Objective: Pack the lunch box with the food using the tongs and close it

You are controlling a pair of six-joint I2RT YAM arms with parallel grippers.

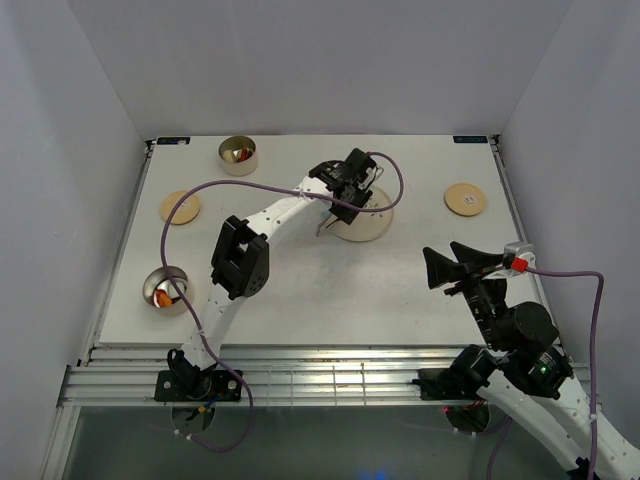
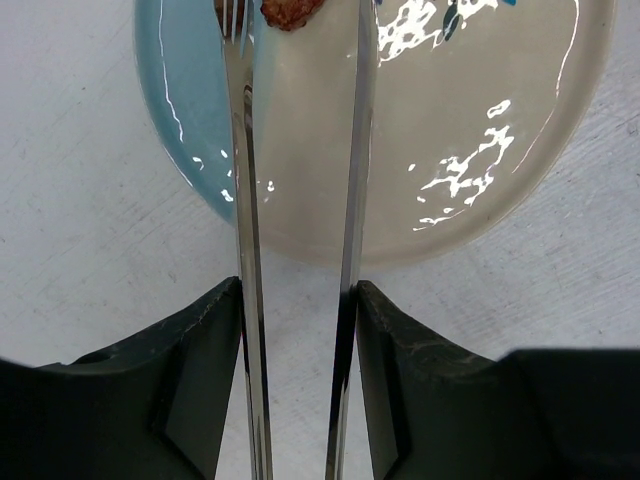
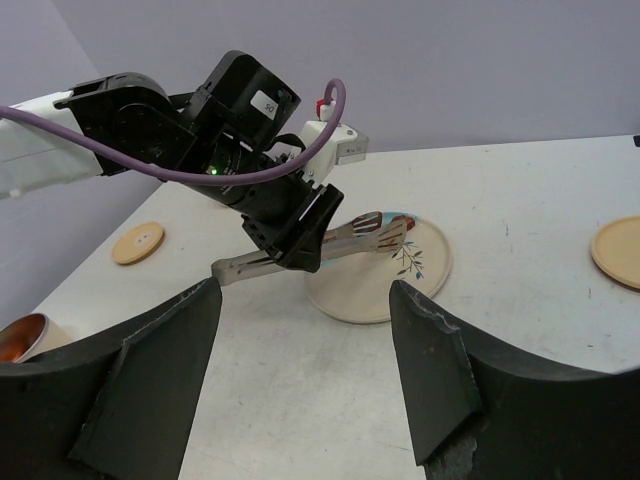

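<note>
Over the round cream plate point(image 1: 368, 226), my left gripper is shut on metal tongs point(image 2: 354, 190), whose two arms stand apart between its fingers. Toward the top of the left wrist view, brown food point(image 2: 290, 9) shows between the tong tips; whether they touch it cannot be told. The plate has a blue part of its rim point(image 2: 172, 95) and a leaf pattern point(image 3: 408, 262). At the table's front right, away from the plate, my right gripper is open and empty.
A metal pot point(image 1: 238, 157) with food stands at the back left, and another pot point(image 1: 158, 295) with food at the front left. Round wooden discs lie at the left point(image 1: 180, 208) and right point(image 1: 465, 199). The front middle of the table is clear.
</note>
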